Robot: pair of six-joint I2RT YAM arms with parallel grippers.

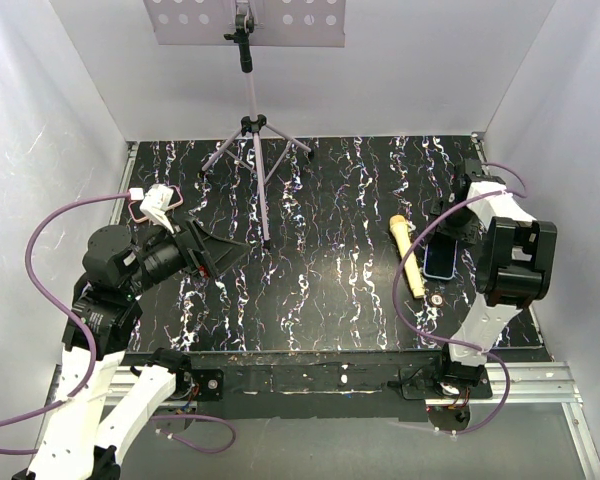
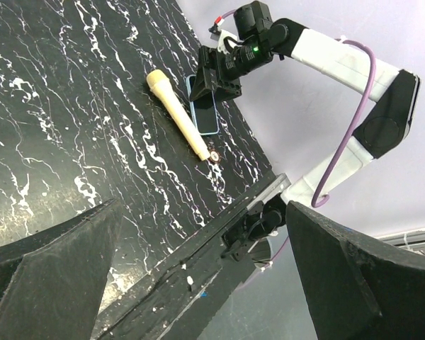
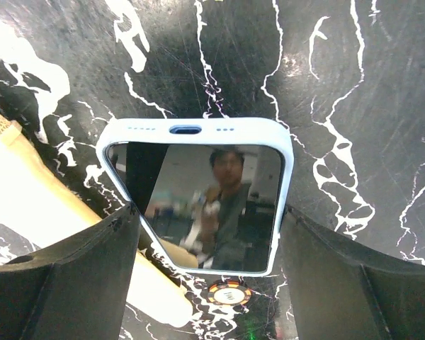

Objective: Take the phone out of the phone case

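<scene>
The phone in its pale blue case (image 3: 198, 205) lies screen up on the marble table at right, glossy screen reflecting a person; it also shows in the top view (image 1: 440, 260). Right over it is my right gripper (image 1: 442, 230), its fingertips at the case's two long sides in the right wrist view (image 3: 209, 215), part open; whether they grip it I cannot tell. My left gripper (image 1: 216, 255) hangs open and empty over the left of the table, away from the phone.
A cream microphone-like stick (image 1: 408, 258) lies beside the phone, with a small round chip (image 1: 436, 300) nearby. A music stand (image 1: 260, 180) stands at the back. The table's centre is clear.
</scene>
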